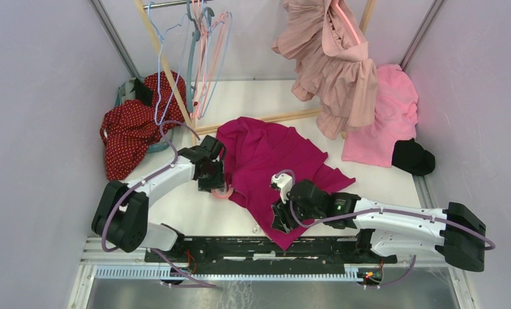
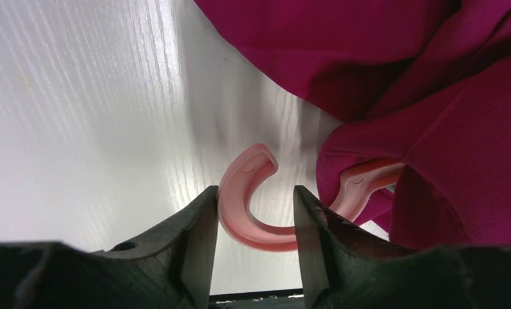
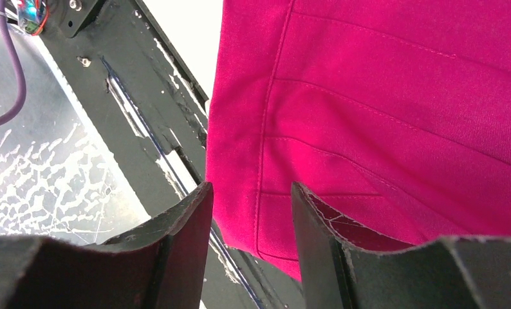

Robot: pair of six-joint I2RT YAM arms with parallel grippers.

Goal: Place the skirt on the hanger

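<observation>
A magenta skirt (image 1: 266,154) lies spread on the white table, its lower corner hanging over the front edge. Out of its left side pokes the hook of a pink hanger (image 2: 240,206); the rest of that hanger is covered by the cloth. My left gripper is part open above the hook, one finger on each side of the hook's curve, and does not clasp it. Over the skirt's lower corner hovers my right gripper, also part open, the stitched hem (image 3: 260,148) showing flat between and below its fingers.
Several empty hangers (image 1: 204,64) dangle from the rail at the back left. A dusty-pink garment (image 1: 336,71) hangs at the back right. Red dotted cloth (image 1: 127,138), pink cloth (image 1: 385,122) and a black item (image 1: 413,158) lie at the sides.
</observation>
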